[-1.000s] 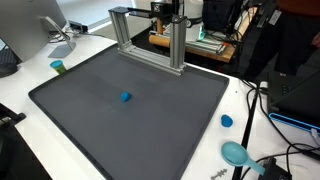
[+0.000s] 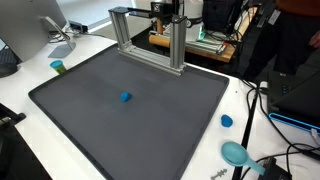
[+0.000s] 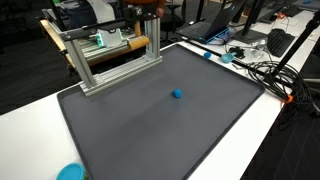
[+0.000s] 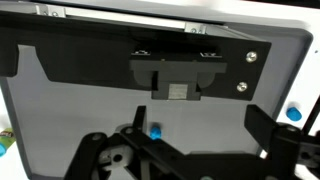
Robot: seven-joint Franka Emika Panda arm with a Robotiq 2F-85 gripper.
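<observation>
In the wrist view my gripper stands open, its dark fingers wide apart and nothing held between them. Beyond it lies a black crossbar (image 4: 90, 62) with a black block-like fitting (image 4: 178, 75) at its middle. A small blue object (image 2: 126, 97) rests alone on the grey board (image 2: 125, 125); it also shows in exterior view 2 (image 3: 178, 94) and, partly covered by the gripper, in the wrist view (image 4: 155, 131). The metal frame (image 3: 122, 75) carrying the crossbar stands along one edge of the board. Which dark parts above the frame in the exterior views belong to my gripper is unclear.
Beside the board are a round blue piece (image 2: 227, 121) and a teal ladle-like item (image 2: 237, 155), with black cables close by. A green cup-like container (image 2: 58, 67) stands off the opposite side. Most of the board is bare.
</observation>
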